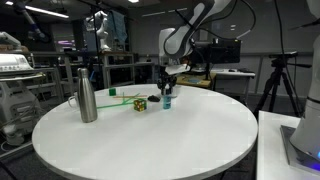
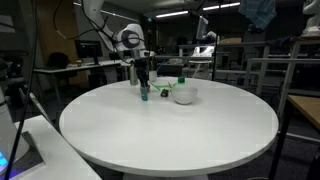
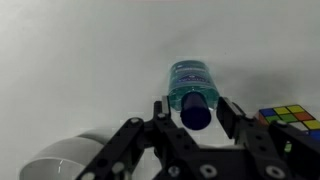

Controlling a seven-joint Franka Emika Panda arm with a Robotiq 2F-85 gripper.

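Observation:
A small bottle with blue-green contents (image 3: 190, 78) and a dark cap (image 3: 195, 111) sits between the fingers of my gripper in the wrist view. The fingers are part way apart, one on each side near the cap. Whether both pads touch the bottle cannot be made out. Exterior view 1 has the bottle (image 1: 167, 102) upright on the white table, with the gripper (image 1: 168, 88) at its top. From the other side, the bottle (image 2: 144, 94) likewise appears below the dark gripper (image 2: 144, 83).
A Rubik's cube (image 3: 290, 122) lies to the right of the gripper and a white bowl (image 3: 55, 165) to the lower left. A steel thermos (image 1: 86, 97) stands at the table's left. The table's near area (image 1: 150, 140) is clear.

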